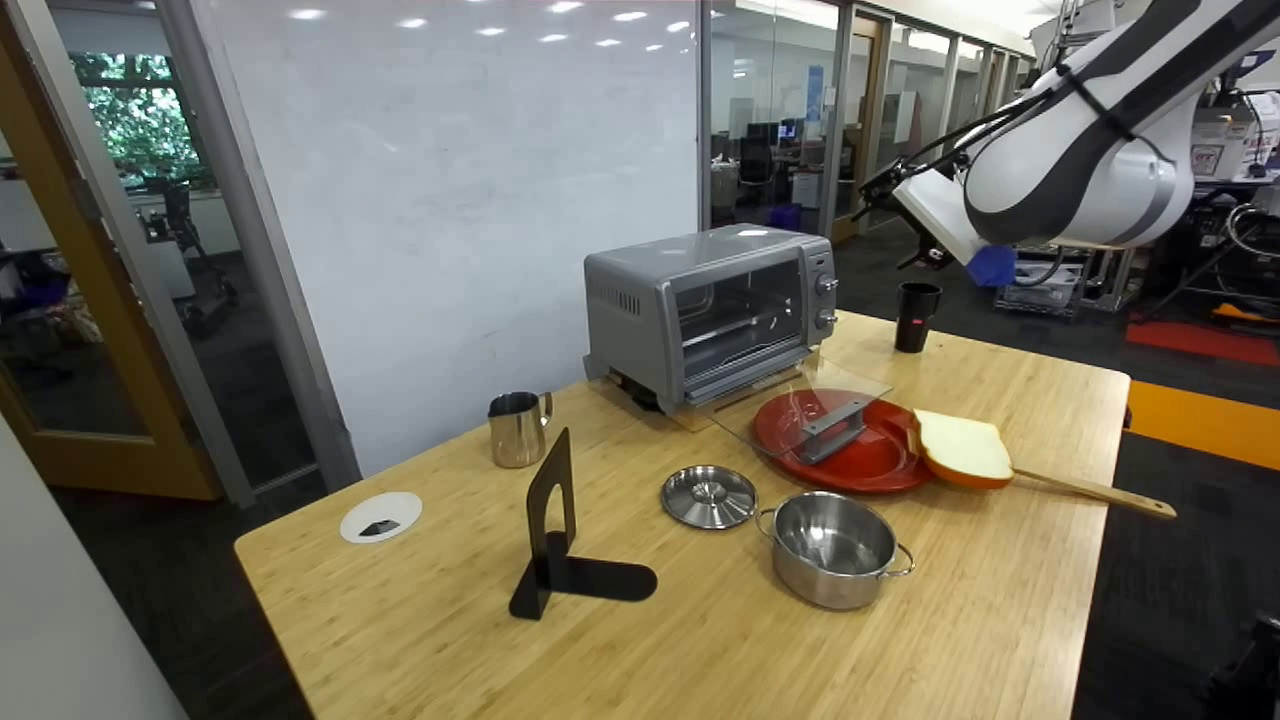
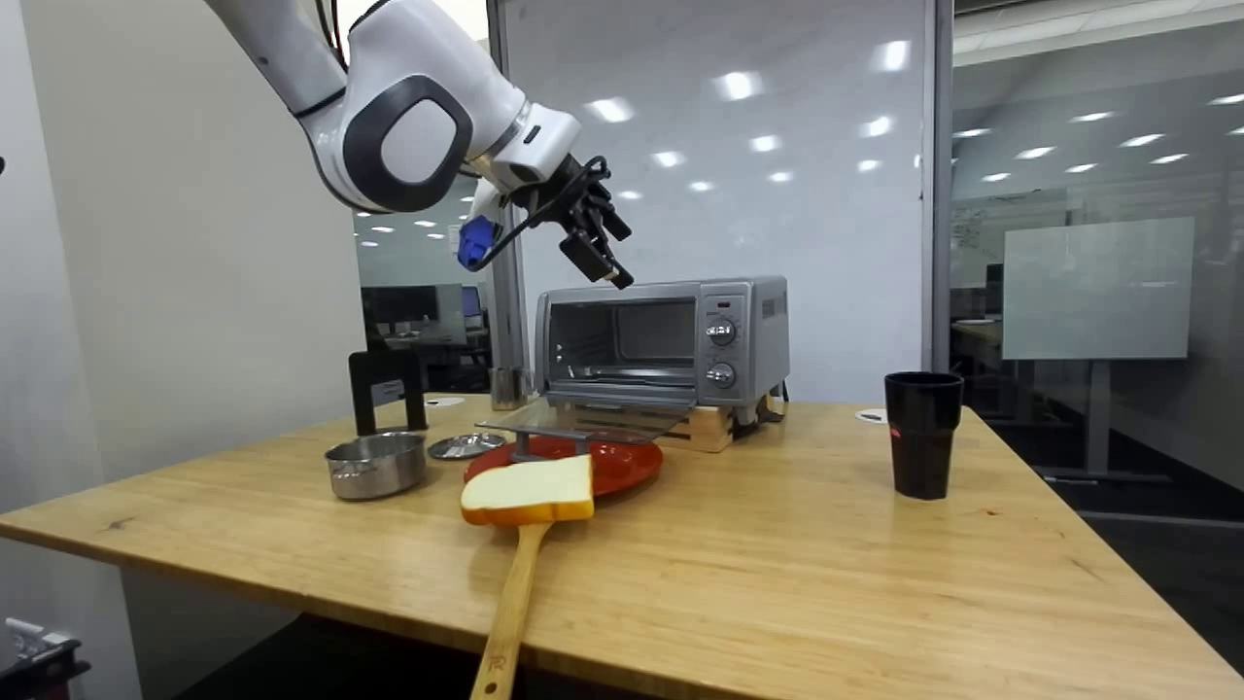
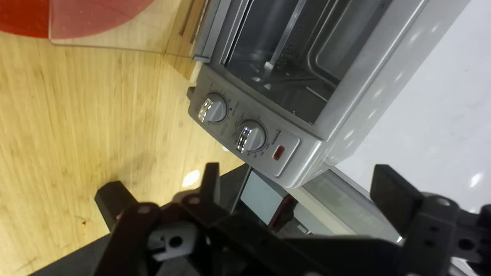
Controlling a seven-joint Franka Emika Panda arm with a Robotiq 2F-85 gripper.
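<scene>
My gripper is open and empty, its two black fingers wide apart in the wrist view. It hangs in the air in front of and above the grey toaster oven, touching nothing. The oven's glass door is folded down, and its knobs face the wrist camera. Beneath the door's edge lies a red plate. A toy bread slice rests at the plate's near side on a wooden spatula, whose handle reaches past the table edge.
A steel pot, its lid, a black bookend and a metal pitcher stand left of the plate. The black cup is at the right. Bare tabletop lies between plate and cup.
</scene>
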